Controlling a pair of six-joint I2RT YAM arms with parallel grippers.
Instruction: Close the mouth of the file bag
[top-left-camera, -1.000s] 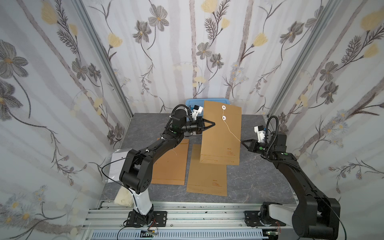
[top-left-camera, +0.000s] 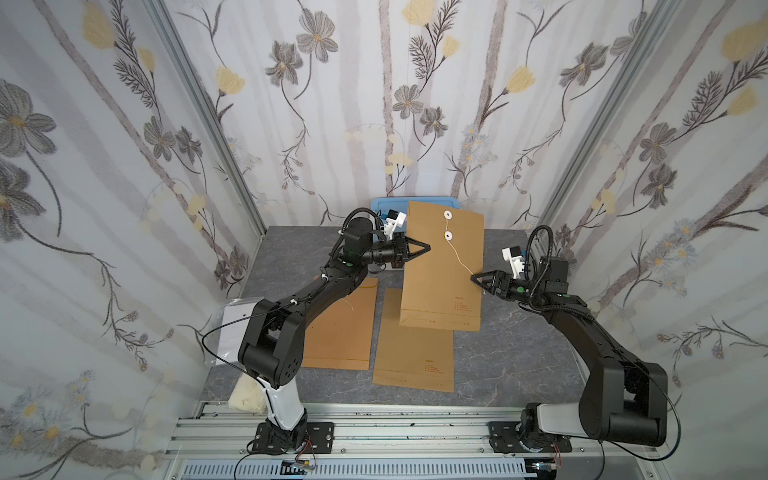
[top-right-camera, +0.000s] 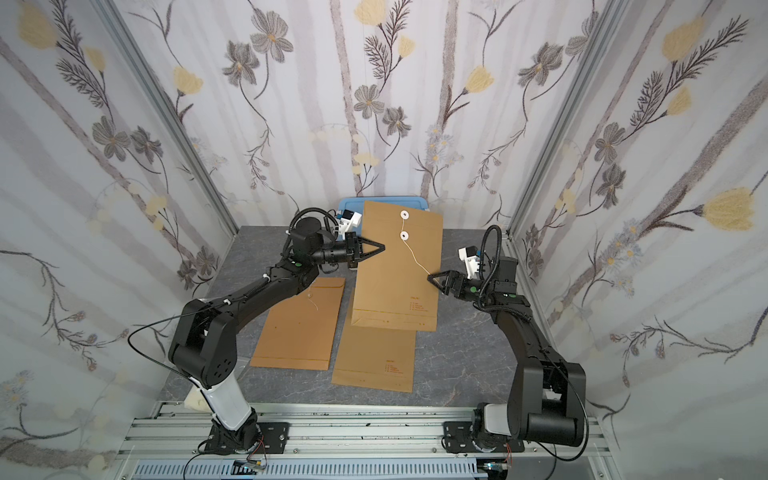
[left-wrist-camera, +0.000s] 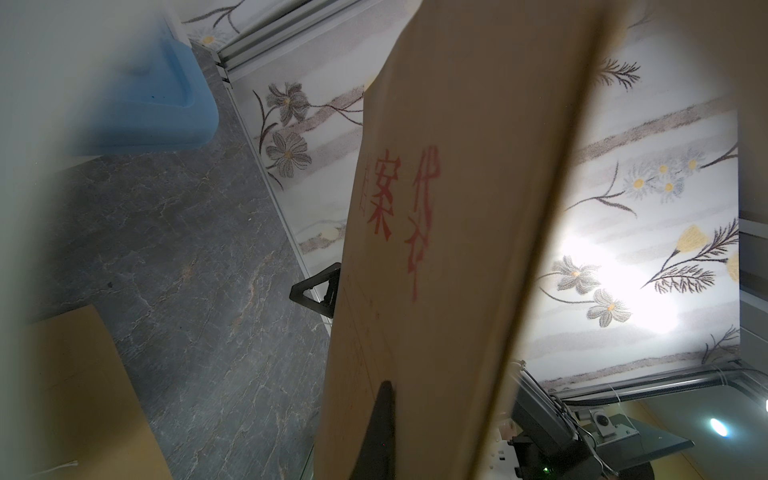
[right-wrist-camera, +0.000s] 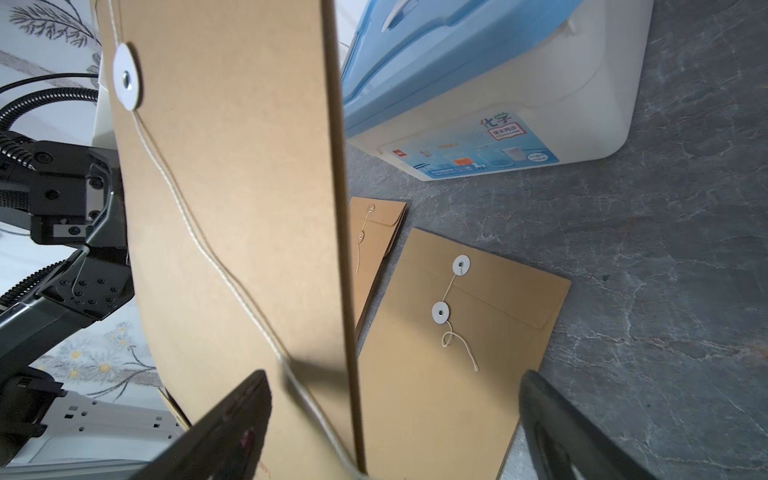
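Observation:
The brown file bag (top-left-camera: 441, 280) is held up, its front carrying two white discs (top-left-camera: 448, 225) joined by string. My left gripper (top-left-camera: 425, 249) is shut on its left edge. In the left wrist view the bag (left-wrist-camera: 456, 208), with red characters, hides most of that gripper; one dark finger (left-wrist-camera: 380, 440) shows. From the lower disc the white string (right-wrist-camera: 228, 276) slants down to the bag's right edge. My right gripper stands open there, the string and the bag's edge appearing between its fingers. Whether they touch is unclear, and the string's end is out of sight.
Below the held bag, a second file bag (top-left-camera: 412, 364) lies flat on the grey table, with another (top-left-camera: 340, 336) to its left. Behind stands a white box with a blue lid (right-wrist-camera: 480, 56). The table's right side (top-left-camera: 524, 352) is clear.
My right gripper went slightly left at the bag's right edge, beside the string. The left arm and bag have barely moved.

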